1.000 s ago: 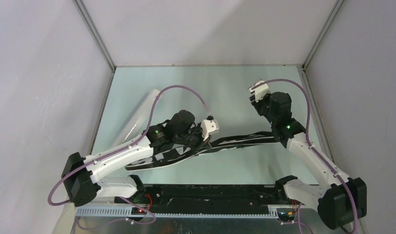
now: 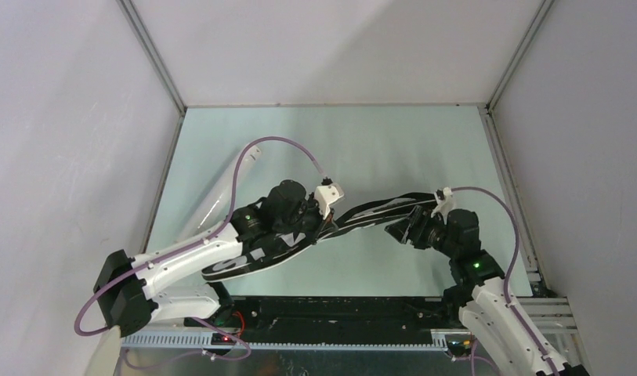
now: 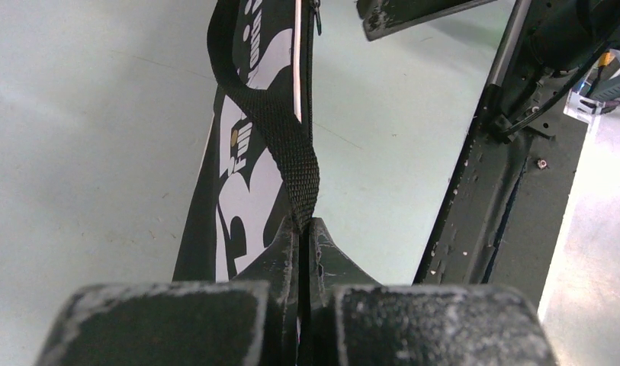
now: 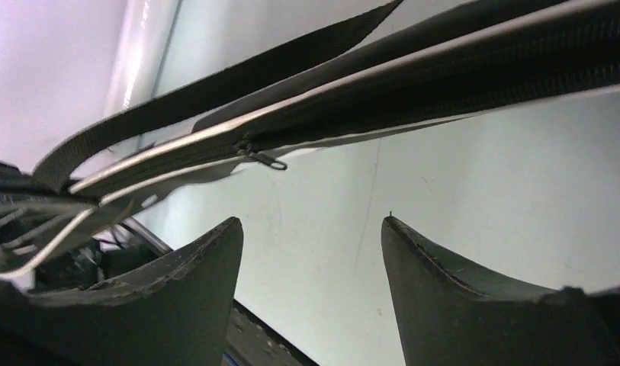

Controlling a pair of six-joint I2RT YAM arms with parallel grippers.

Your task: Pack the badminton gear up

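The long black racket bag (image 2: 260,258) with white print and a zipper lies diagonally across the table. My left gripper (image 2: 327,223) is over its middle; in the left wrist view the gripper is shut on a black webbing strap (image 3: 280,130). My right gripper (image 2: 405,231) stands open beside the bag's right part, on the near side. In the right wrist view the zipper pull (image 4: 272,162) hangs from the bag above the open fingers (image 4: 207,282), with nothing between them.
A clear plastic tube (image 2: 221,188) lies diagonally at the back left of the table. Walls enclose the sides and back. The dark front rail (image 2: 346,313) runs along the near edge.
My right gripper has moved toward the front and left, down beside the bag. The bag's right end sits further back than before. My left gripper has shifted slightly left.
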